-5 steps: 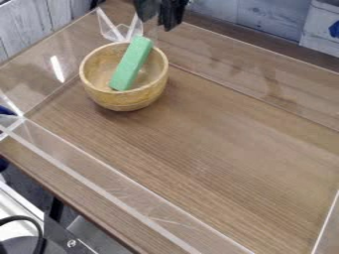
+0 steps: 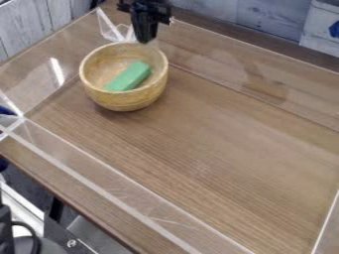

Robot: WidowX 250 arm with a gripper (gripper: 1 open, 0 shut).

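A round wooden bowl [image 2: 146,94] sits on the upper left of the wooden table, with a short green block [image 2: 127,76] lying inside it. Just beyond the bowl's far rim, at the top of the view, is my dark gripper [image 2: 145,36], shut, with nothing visible between its fingers; its tips are small and partly blurred.
Bare table [image 2: 219,159] fills the middle and right. A pale wall or panel stands at the top right and another at the top left. Clear tape-like strips run along the left part of the table.
The green block lies lower in the bowl and looks shorter, no longer reaching up to the far rim. My gripper has moved slightly at the top of the view.
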